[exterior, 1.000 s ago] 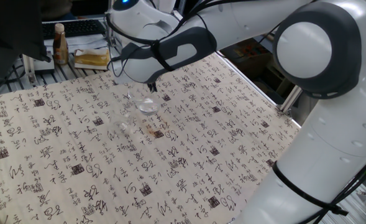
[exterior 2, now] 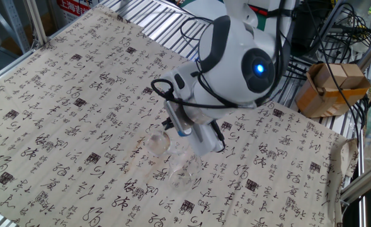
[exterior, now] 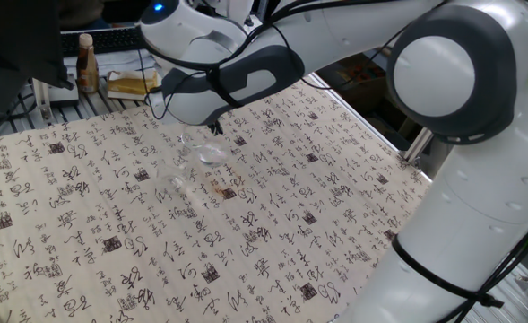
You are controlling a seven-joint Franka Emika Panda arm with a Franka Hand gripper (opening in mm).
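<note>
In exterior view 1, my gripper is low over the patterned cloth, mostly hidden behind the forearm, with only a dark tip showing. Just below that tip is a clear, rounded piece of glassware or plastic. Fainter transparent shapes extend to its lower left. From exterior view 2, a clear round piece appears beside the hand, and a larger transparent shape is below it. Whether these are parts of one object is unclear. The finger gap and any contact with the clear piece cannot be made out.
The patterned cloth is broadly bare in front and to both sides. A sauce bottle and a yellow packet stand beyond its far edge. An open cardboard box is at the right side in exterior view 2.
The hand and wrist have shifted left and slightly down in exterior view 1. The clear shapes stay in nearly the same place.
</note>
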